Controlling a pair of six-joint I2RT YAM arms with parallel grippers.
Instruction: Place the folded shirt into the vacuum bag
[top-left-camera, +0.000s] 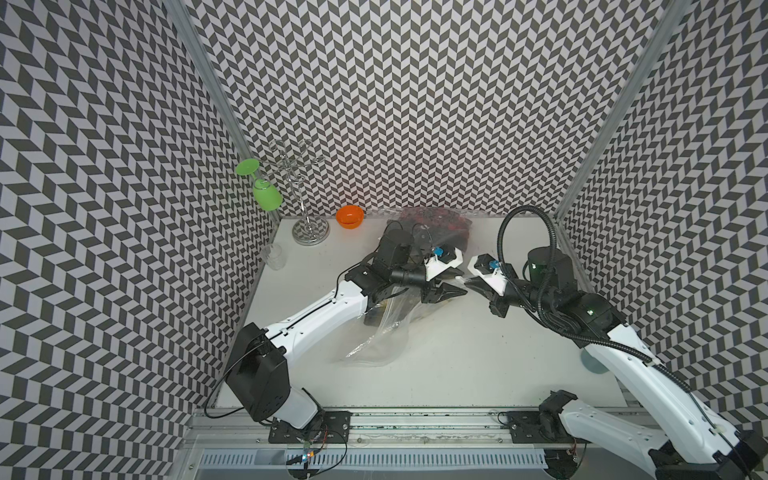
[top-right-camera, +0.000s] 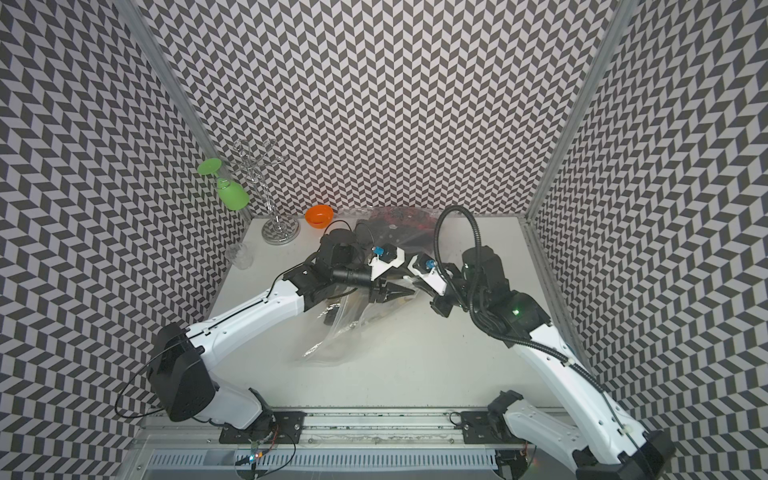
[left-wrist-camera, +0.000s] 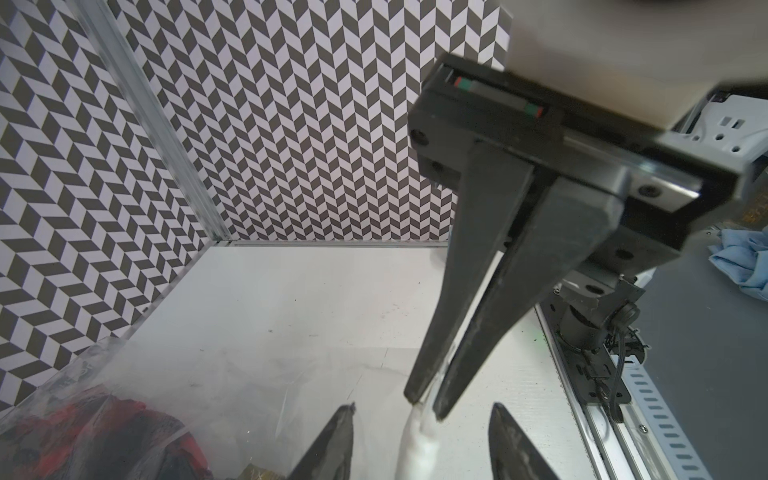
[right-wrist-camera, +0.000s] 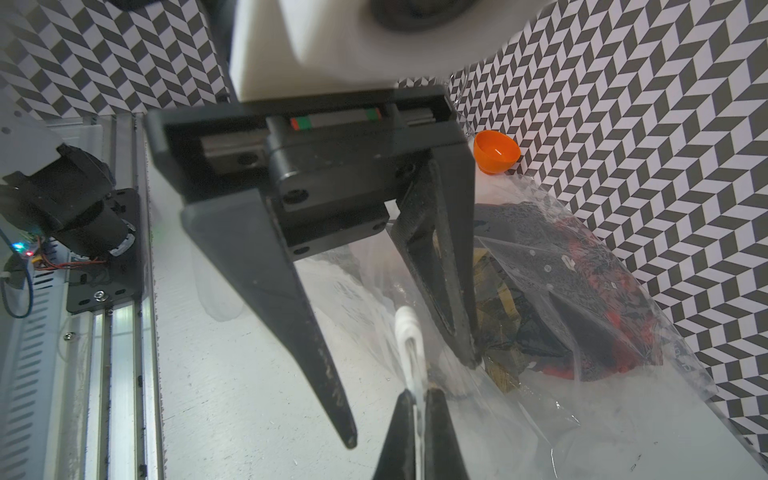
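The clear vacuum bag (top-left-camera: 376, 344) lies across the middle of the table, with dark and red cloth (right-wrist-camera: 560, 304) showing under or inside its plastic toward the back; which part is the shirt I cannot tell. My left gripper (top-left-camera: 453, 283) stands open over the bag. My right gripper (top-left-camera: 469, 280) faces it tip to tip and is shut, a thin white strip (left-wrist-camera: 420, 440) at its fingertips, probably the bag's seal, reaching between the open left fingers. The two grippers hide part of the bag in both top views.
An orange bowl (top-left-camera: 349, 217) sits at the back left, beside a metal stand (top-left-camera: 309, 230) carrying a green goblet (top-left-camera: 265, 194). A clear glass (top-left-camera: 274, 257) stands at the left edge. The table's front right is clear except for a blue-green object by the right edge, partly hidden by the right arm.
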